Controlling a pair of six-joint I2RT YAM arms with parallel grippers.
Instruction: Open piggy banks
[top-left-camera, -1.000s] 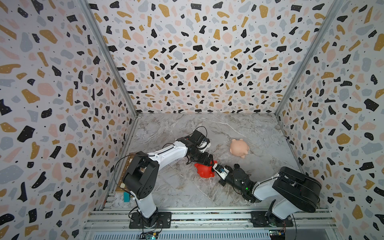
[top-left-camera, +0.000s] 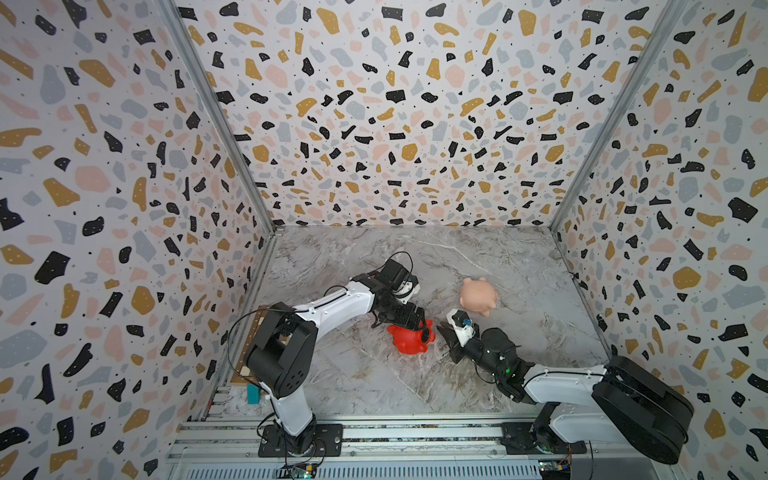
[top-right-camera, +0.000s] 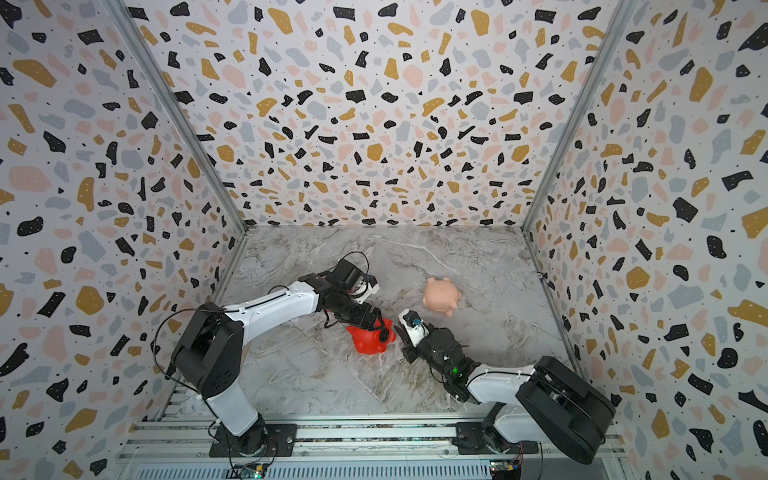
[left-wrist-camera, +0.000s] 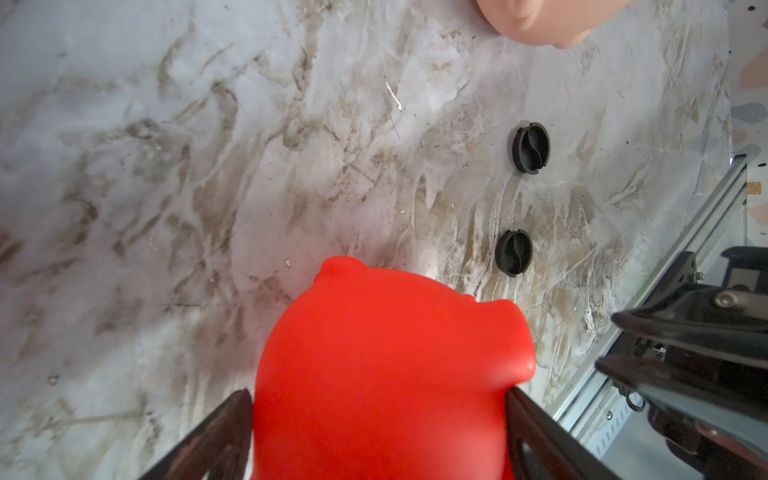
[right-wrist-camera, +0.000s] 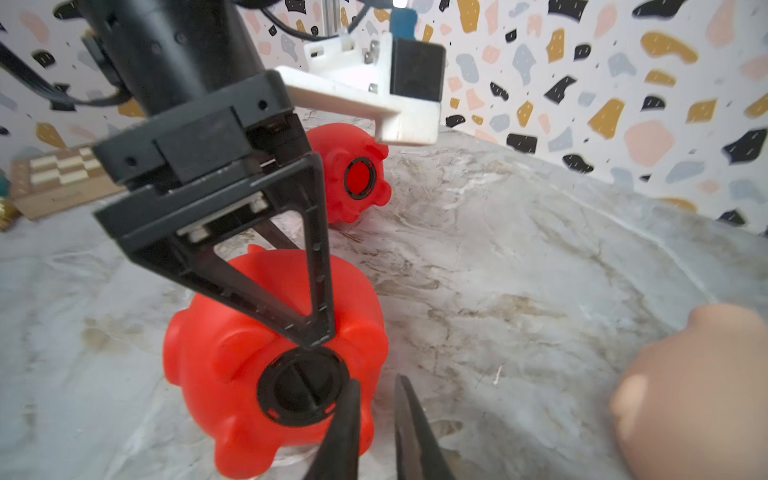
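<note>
A red piggy bank (top-left-camera: 406, 341) lies on its side, a black plug (right-wrist-camera: 301, 386) in its bottom facing my right gripper. My left gripper is over it, open, a finger on either side of its body. My right gripper stands just off the plug, its fingertips a short gap apart, with nothing seen between them. A pink piggy bank (top-right-camera: 440, 296) sits behind on the right. Another red piggy bank (right-wrist-camera: 352, 176), with an open round hole, stands further back in the right wrist view.
Two loose black plugs (left-wrist-camera: 530, 148) lie on the marble table (top-left-camera: 336, 248). A chequered wooden board (right-wrist-camera: 64, 176) is at the left edge. The back of the table is mostly clear.
My right gripper has pulled back rightward and up from the red piggy bank, its arm now more extended to the right. The left arm has hardly moved.
</note>
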